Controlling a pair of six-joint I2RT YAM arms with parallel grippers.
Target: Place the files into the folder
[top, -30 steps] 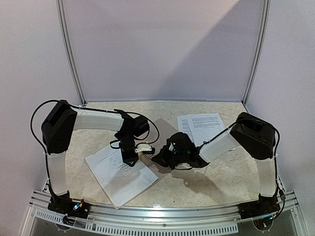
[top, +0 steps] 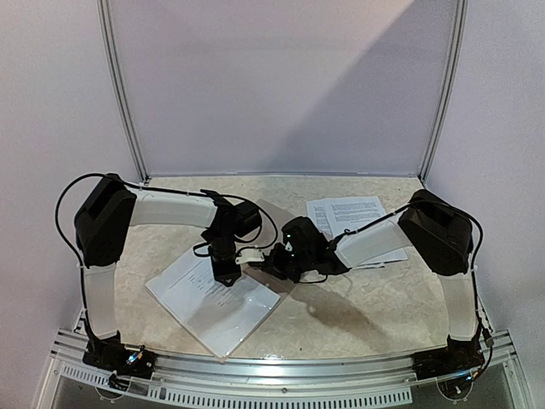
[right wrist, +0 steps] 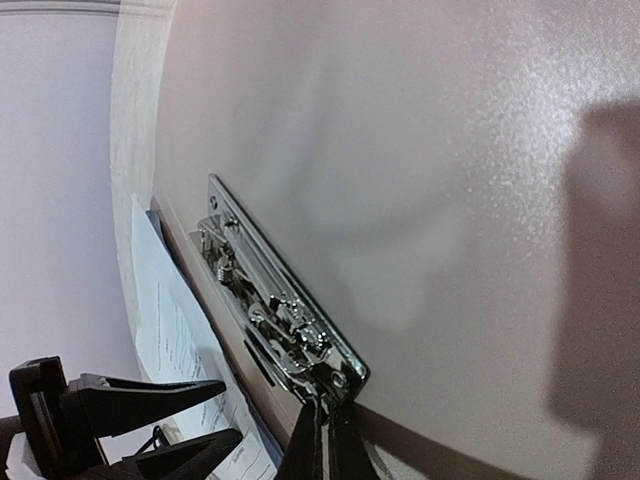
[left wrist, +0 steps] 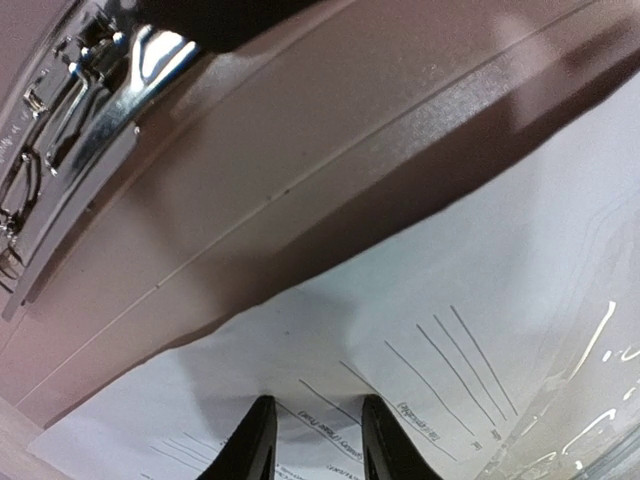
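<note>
The pinkish-grey folder lies open at mid-table, with a metal clip along its spine. White printed sheets rest on its left side; a clear glossy sheet shows at their edge in the left wrist view. My left gripper is over the printed paper, its fingertips apart and nothing clearly held between them. In the right wrist view, my right gripper is shut at the near end of the clip. Whether its tips touch the clip's metal I cannot tell.
More printed sheets lie at the back right, partly under the right arm. Both grippers are close together over the folder. Bare table shows at the front right.
The folder and its sheets have turned slightly, their front corner shifting to the right. My right gripper has moved a little to the back and left. The left arm has hardly moved.
</note>
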